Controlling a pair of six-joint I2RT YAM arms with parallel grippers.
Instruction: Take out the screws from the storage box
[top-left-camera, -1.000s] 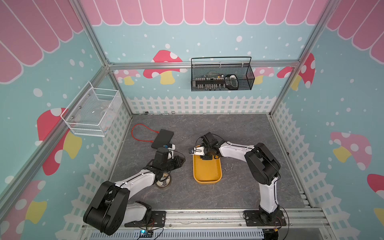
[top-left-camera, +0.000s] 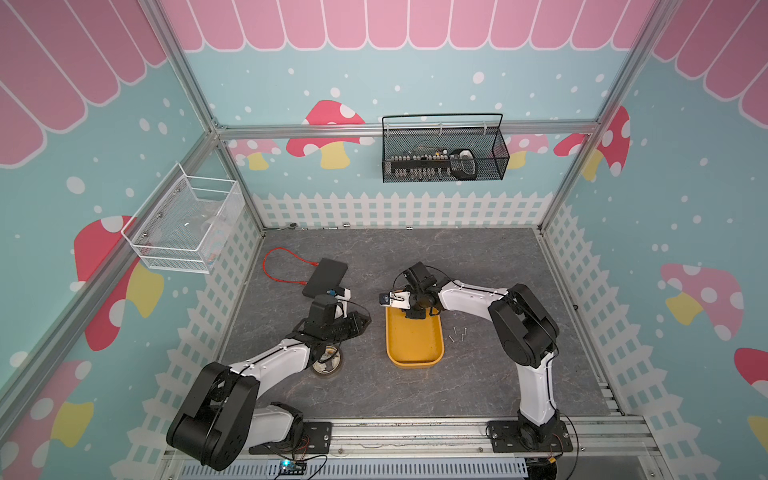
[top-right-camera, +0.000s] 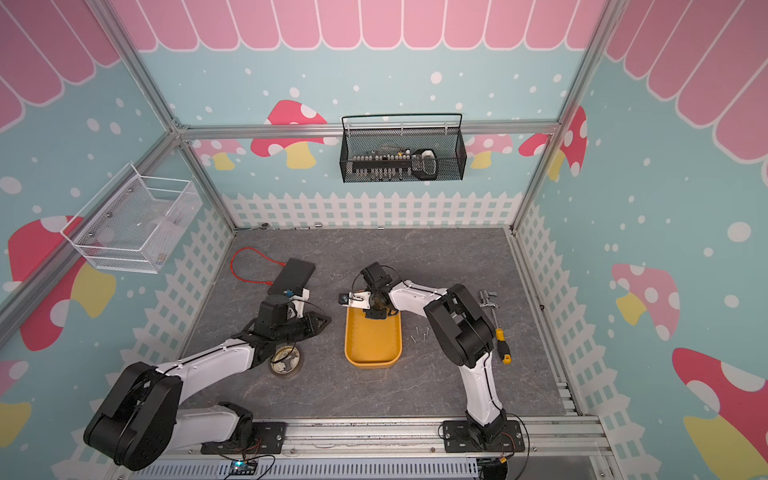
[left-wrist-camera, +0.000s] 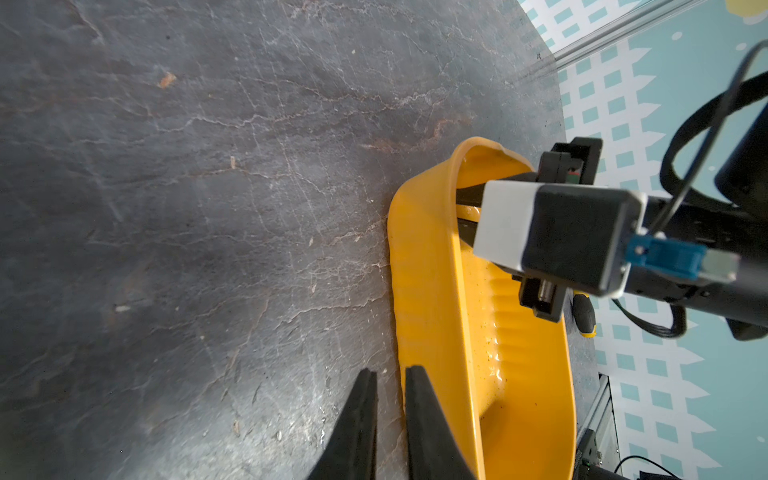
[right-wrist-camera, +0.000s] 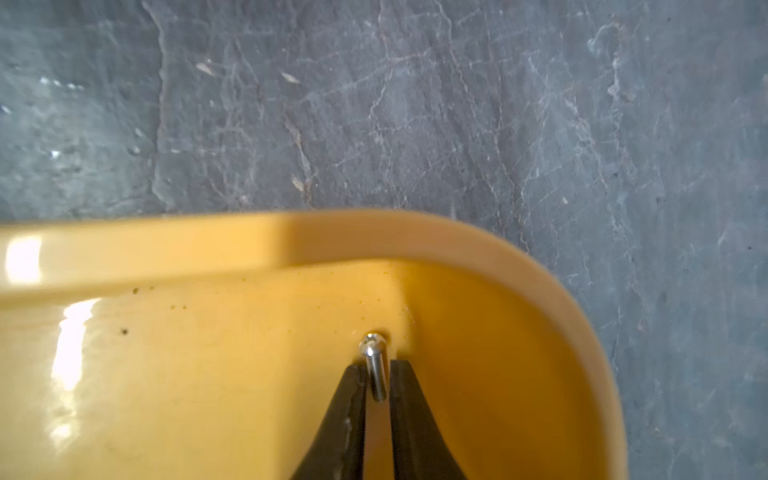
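Observation:
The yellow storage box (top-left-camera: 415, 345) lies in the middle of the table. In the right wrist view a silver screw (right-wrist-camera: 375, 361) is in the box's corner, inside the rim (right-wrist-camera: 344, 236). My right gripper reaches down into that corner. Its fingers stand slightly apart, one on either side of the screw; a thin gap shows by the right finger. Several loose screws (top-right-camera: 421, 334) lie on the table to the right of the box. My left gripper is left of the box, partly open with nothing between its fingers.
A round dish (top-left-camera: 326, 361) sits under the left arm. A dark flat case (top-left-camera: 325, 277) with a red cord lies at the back left. A screwdriver (top-right-camera: 501, 344) is on the far right. Front centre table is clear.
Within the box's far end, my right gripper has shifted very slightly. The left arm, the box and the loose screws look unmoved.

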